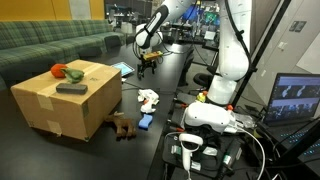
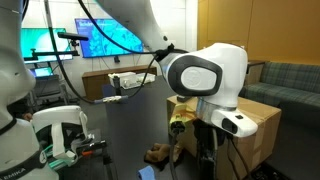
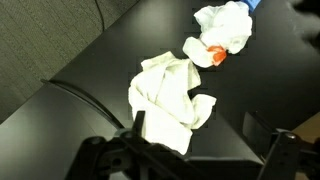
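My gripper point(image 1: 148, 70) hangs over the dark table beyond the cardboard box, its fingers apart and nothing between them. In the wrist view a crumpled white cloth point(image 3: 170, 100) lies flat on the table, ahead of the open gripper and roughly between its fingers in the picture. Farther off in that view is a second white crumpled item point(image 3: 222, 32) with an orange-red patch. A bit of something blue point(image 3: 252, 3) shows at the top edge.
A cardboard box point(image 1: 66, 113) stands on the table with a red item point(image 1: 58, 71) and a dark block point(image 1: 72, 88) on top. Close by lie a brown object point(image 1: 123, 126) and a blue one point(image 1: 145, 122). A black cable point(image 3: 85, 97) runs from the table edge across the tabletop.
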